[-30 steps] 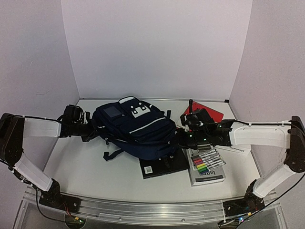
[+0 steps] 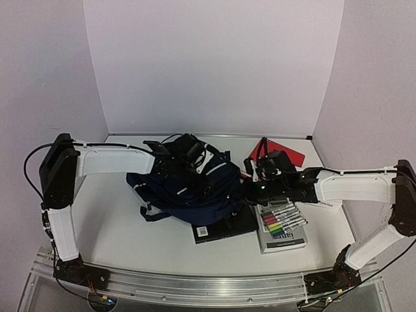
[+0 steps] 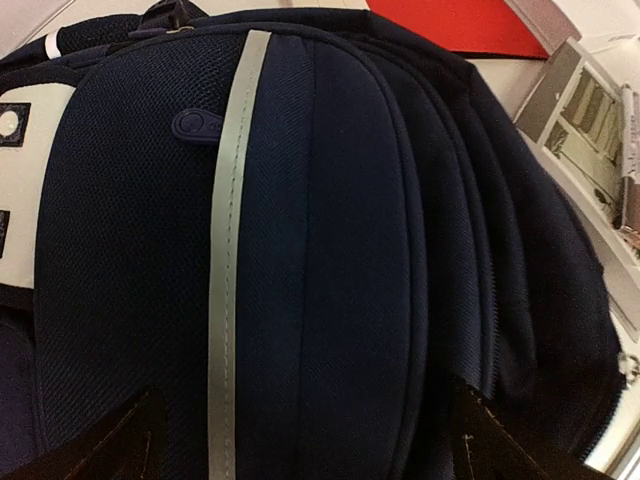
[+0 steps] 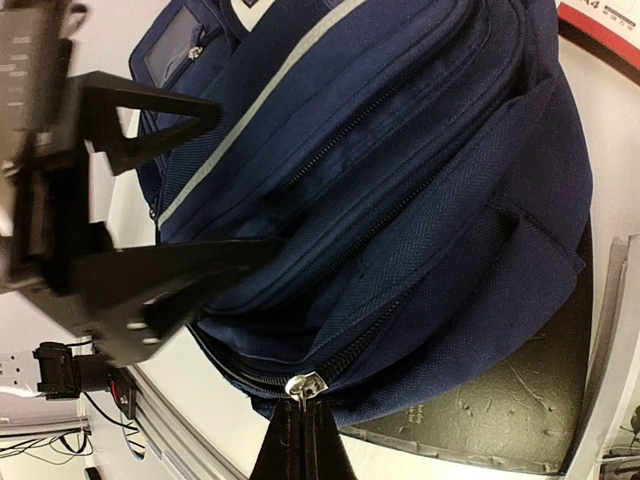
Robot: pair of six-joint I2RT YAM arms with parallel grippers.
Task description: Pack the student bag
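Note:
A navy student bag [image 2: 218, 179] lies on the table, its grey stripe [image 3: 228, 230] crossing the left wrist view. Above the bag hangs my left gripper, fingers spread wide, with bare space between them; in the left wrist view its dark fingertips [image 3: 490, 435] show at the bottom. At the bag's right, lower end, my right gripper is shut on a shiny metal zipper pull [image 4: 305, 384]. The zipper teeth [image 4: 360, 340] are meshed, with no gap behind that pull. The bag's inside cannot be made out.
A black flat item [image 2: 224, 227] sits partly under the bag. Right of it, several coloured markers [image 2: 283, 219] rest on a grey-white box [image 2: 284, 246]. A red-covered item [image 2: 286, 153] lies behind my right arm. The table's front left is clear.
My left gripper has left the bag's left end and swung right, over the bag's middle. The bag's left side and strap have shifted slightly. My right gripper stays nearly in place.

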